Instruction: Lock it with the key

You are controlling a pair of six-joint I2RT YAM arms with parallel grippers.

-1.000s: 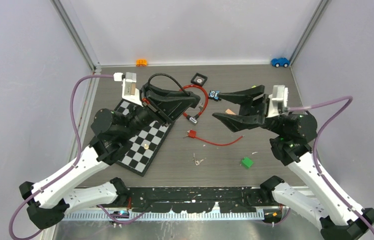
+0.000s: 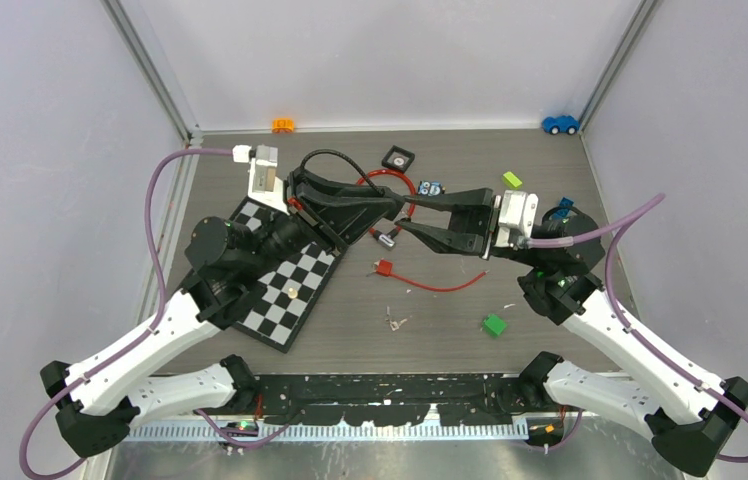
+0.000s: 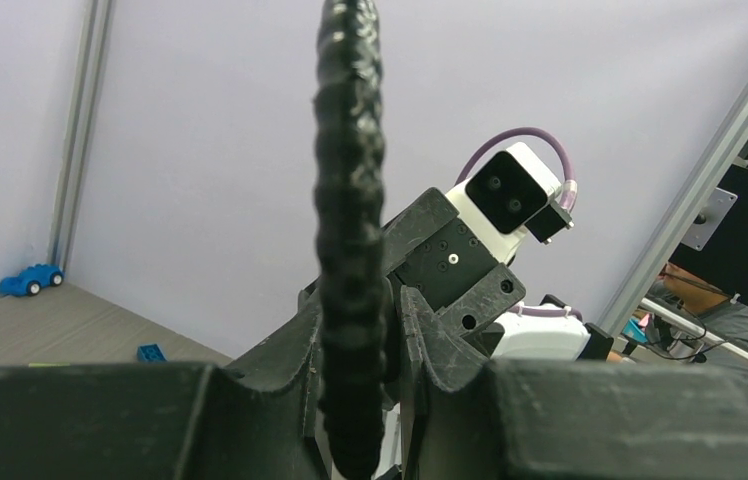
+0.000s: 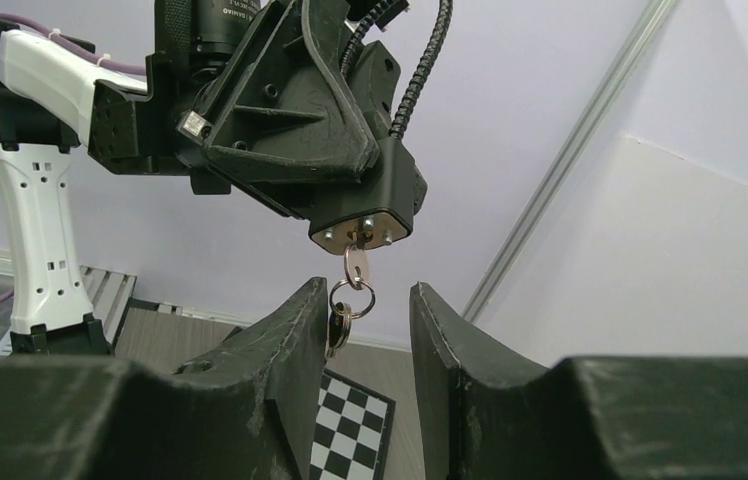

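My left gripper [image 2: 390,202] is closed around a black lock [image 4: 375,190], whose ribbed black cable [image 3: 350,240] arches up in a loop. On the lock's underside, a metal plate [image 4: 335,238] carries the keyhole, and a key [image 4: 356,264] hangs upright from it with its blade in the slot. From the key dangles a ring [image 4: 353,300] with further keys on it, partly behind one finger. My right gripper faces the lock from close by. Its fingers [image 4: 430,330] stand apart, one on each side of the key and ring; contact with the ring cannot be told.
Beneath the arms lie a checkered board [image 2: 295,300], a red cable lock [image 2: 412,180], a short red cable [image 2: 440,288], loose keys [image 2: 395,320] and a green block [image 2: 494,325]. A blue car [image 2: 560,124] sits in the back right corner. Both grippers are close together above the table.
My right gripper has moved left, up to the lock, and its fingers have come closer together. The left arm has hardly moved.
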